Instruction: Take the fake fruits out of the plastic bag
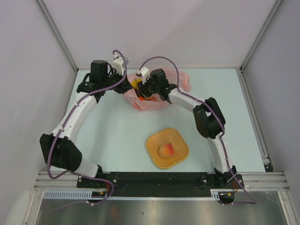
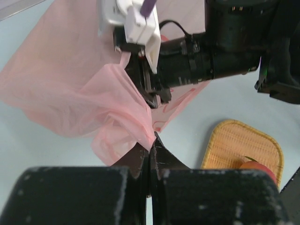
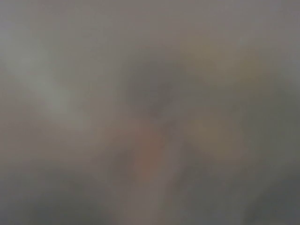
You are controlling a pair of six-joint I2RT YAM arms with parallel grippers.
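Note:
The pink plastic bag (image 1: 184, 80) lies at the back of the table with its mouth toward the front. My left gripper is shut on a gathered fold of the bag (image 2: 124, 108) at its left edge. Inside the opening, my right gripper (image 1: 144, 90) hangs over the fruits and hides most of them. Small parts of a yellow fruit (image 1: 136, 83) and an orange fruit (image 1: 141, 98) show around it. How its fingers stand is hidden, and the right wrist view is only a dark blur. A peach (image 1: 166, 150) rests in the woven tray.
The woven tray (image 1: 155, 158) sits at the front middle, with bare room around the peach. Table (image 1: 117, 131) to the tray's left is clear, as is the strip on the far right. A wall stands behind the bag.

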